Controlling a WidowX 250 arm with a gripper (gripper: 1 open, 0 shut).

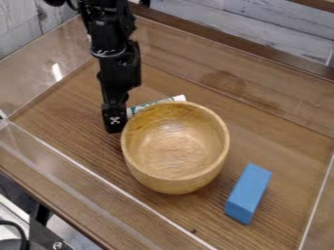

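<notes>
My black gripper (115, 113) hangs low at the upper left of the camera view, just left of a large wooden bowl (175, 148). A small pale object with green markings (162, 103) lies behind the bowl's rim, beside my fingertips. Whether the fingers are closed on it or how far apart they stand is too small and dark to tell.
A blue block (248, 193) lies to the right front of the bowl on the wooden table (261, 117). The right and back of the table are mostly clear. A raised wooden edge runs along the back.
</notes>
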